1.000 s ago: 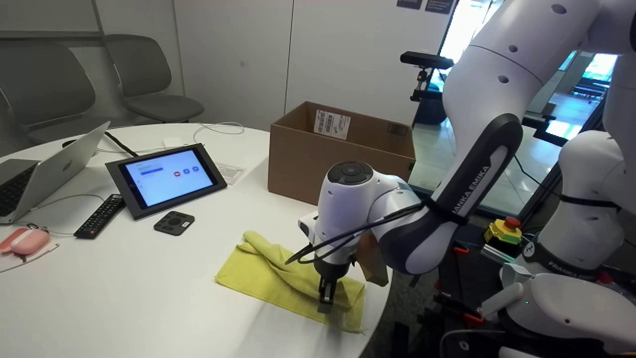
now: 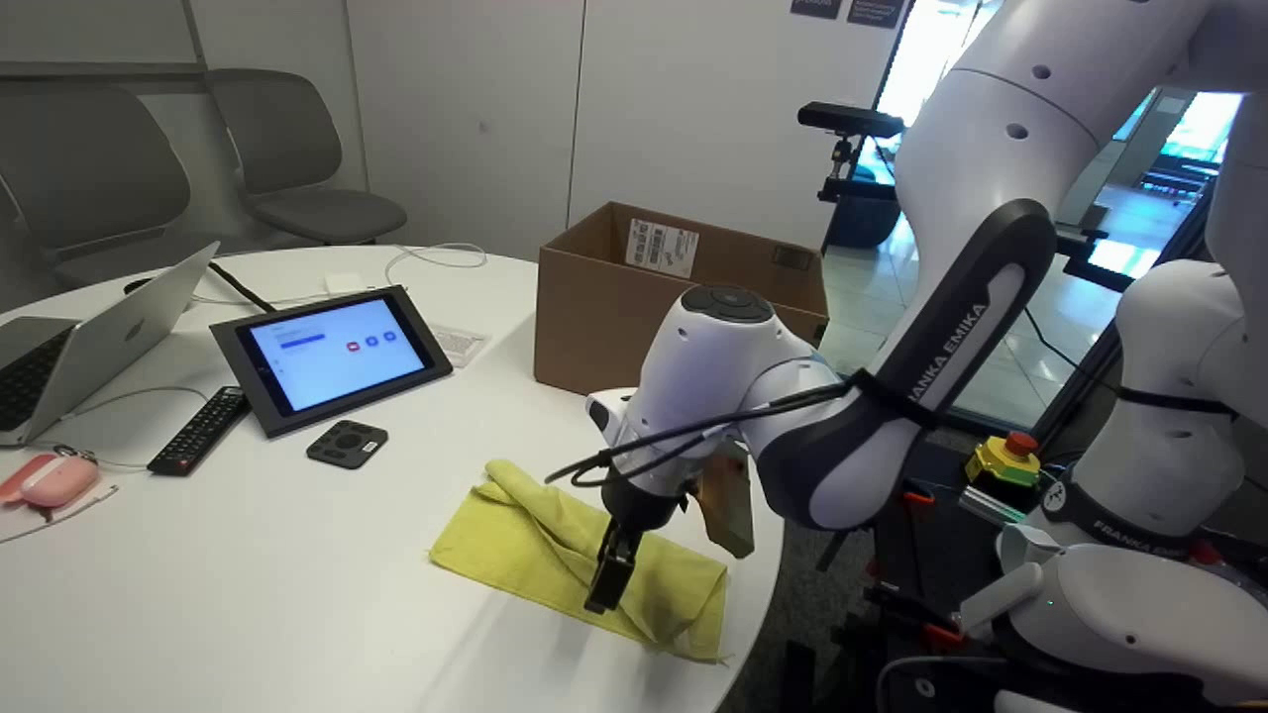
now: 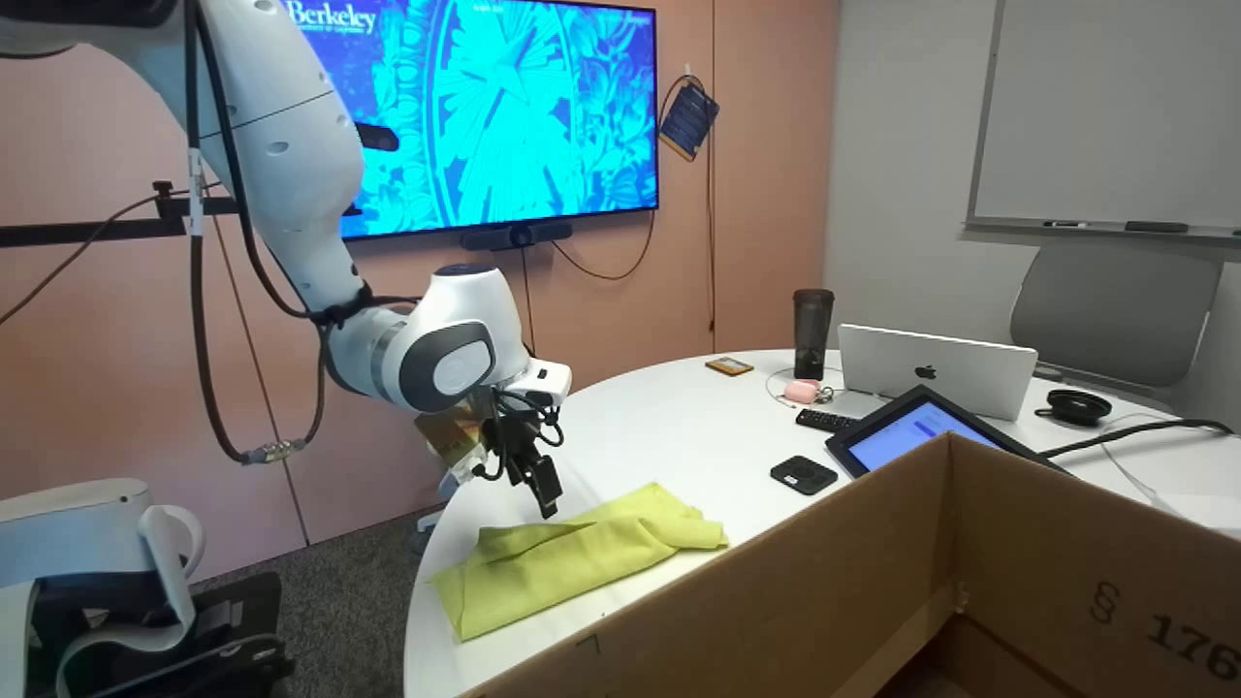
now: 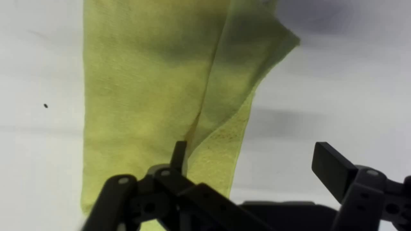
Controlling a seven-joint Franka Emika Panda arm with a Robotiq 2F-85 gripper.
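A yellow-green cloth (image 2: 511,541) lies on the white round table near its edge, with a fold running along its length. In exterior view 2 the cloth (image 3: 570,570) is rumpled, its far part bunched. My gripper (image 2: 608,582) hangs over the cloth, fingers pointing down. In the wrist view the gripper is open wide: its left finger (image 4: 179,156) stands over the cloth by the fold, and its right finger (image 4: 333,169) is over bare table. Nothing is between the fingers except a view of cloth edge and tabletop below. Whether a fingertip touches the cloth I cannot tell.
An open cardboard box (image 2: 666,321) stands behind the arm. Further left are a tablet (image 2: 339,356), a black puck-like device (image 2: 347,444), a remote (image 2: 200,430), a laptop (image 2: 119,339) and a pink case (image 2: 59,480). The table's front left is clear.
The gripper has shifted left along the cloth, lifted slightly and tilted. The cloth looks much the same, lying in the same place.
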